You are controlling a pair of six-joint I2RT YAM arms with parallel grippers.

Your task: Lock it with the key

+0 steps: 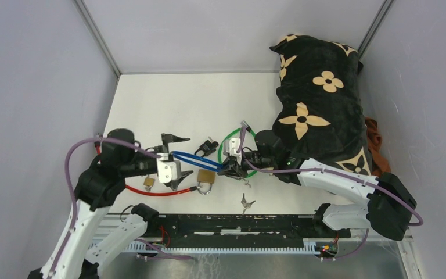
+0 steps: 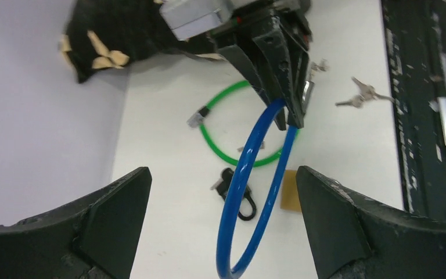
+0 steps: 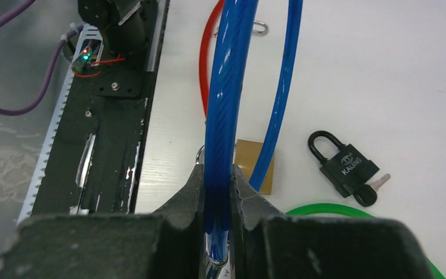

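Note:
A blue cable lock [image 1: 189, 157] hangs looped from my right gripper [image 1: 233, 168], whose fingers are closed on it near one end, as the right wrist view shows. Its loop reaches toward my left gripper [image 1: 177, 160], which stands open around it, apparently without gripping. A black padlock [image 3: 348, 168] with a key in it lies on the table. A brass padlock [image 1: 205, 180], a small brass lock [image 1: 149, 182] and loose keys [image 1: 245, 203] are also on the table.
A green cable lock [image 2: 208, 137] lies under the right gripper, a red one [image 1: 159, 193] at front left. A dark patterned cushion [image 1: 325, 81] fills the right side. The back middle of the table [image 1: 191, 93] is clear.

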